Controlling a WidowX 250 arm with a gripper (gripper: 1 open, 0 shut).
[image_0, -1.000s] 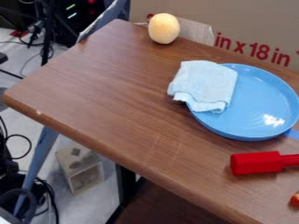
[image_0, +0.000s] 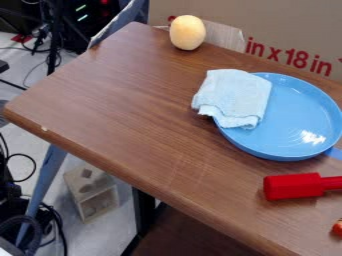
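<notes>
A pale blue cloth (image_0: 230, 98) lies folded over the left part of a blue plate (image_0: 301, 125) on the wooden table (image_0: 134, 110). A red block-shaped object with a handle (image_0: 291, 186) lies in front of the plate at the right edge. A pale yellow egg-shaped object (image_0: 187, 32) stands at the back of the table. A small orange-red piece (image_0: 337, 228) is cut off at the lower right. No gripper shows in the camera view.
A cardboard box (image_0: 287, 30) with red print stands behind the table. The left and middle of the tabletop are clear. Cables and dark equipment are on the floor to the left, beyond the table's edge.
</notes>
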